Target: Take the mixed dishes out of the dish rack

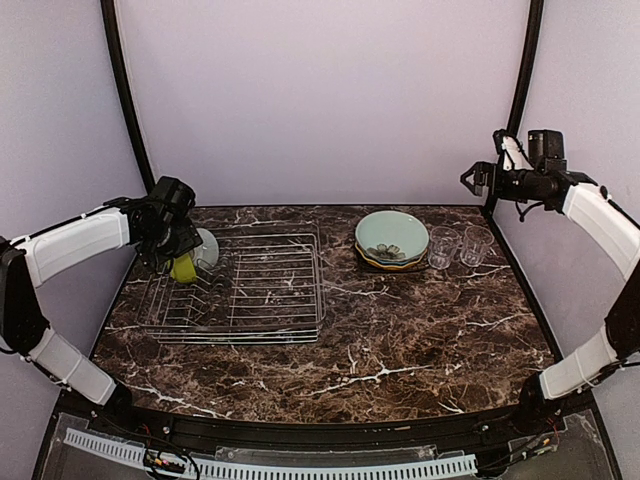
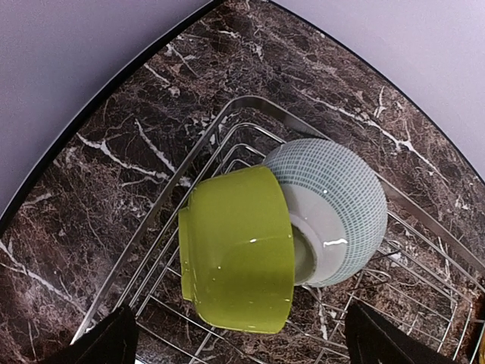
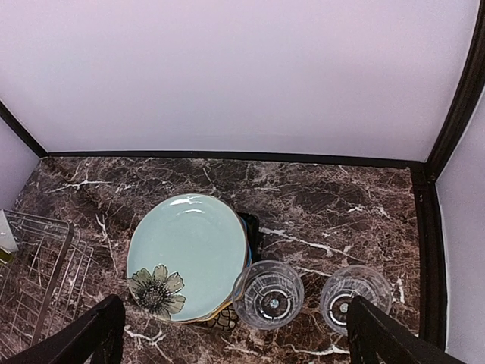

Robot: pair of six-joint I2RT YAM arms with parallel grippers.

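Observation:
In the left part of the wire dish rack (image 1: pixel 262 333) lean a yellow-green bowl (image 2: pixel 242 250) and, right behind it, a white bowl (image 2: pixel 337 208). My left gripper is open above the green bowl, which shows between and beyond its spread fingers; in the top view the hand partly covers both bowls. Up at the far right, well above the counter, my right gripper hangs open and empty. The rest of the rack looks bare.
A stack of plates, topped by a pale green plate (image 1: pixel 391 236) with a flower print, sits at the back right. Beside it stand two clear glasses, a nearer glass (image 3: pixel 268 294) and another glass (image 3: pixel 356 298). The front right counter (image 1: pixel 440 340) is free.

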